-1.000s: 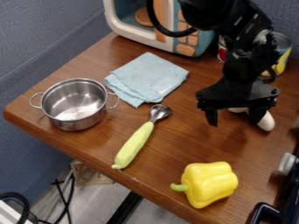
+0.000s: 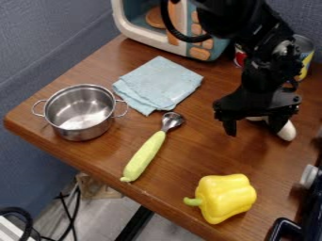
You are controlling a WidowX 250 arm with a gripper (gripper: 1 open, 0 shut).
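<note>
The black gripper (image 2: 244, 117) hangs low over the right side of the wooden table, its fingers spread apart, just in front of and partly over a white elongated object (image 2: 284, 130) whose middle is hidden by it. I cannot tell whether the gripper touches that object.
A steel pot (image 2: 79, 124), a blue cloth (image 2: 156, 83), a yellow-handled spoon (image 2: 145, 155) and a yellow pepper (image 2: 224, 198) sit on the table (image 2: 151, 207). A toy oven (image 2: 145, 19) and cans (image 2: 303, 56) stand behind. Black equipment (image 2: 302, 226) lines the right edge.
The gripper has shifted very slightly; the other objects stay in place.
</note>
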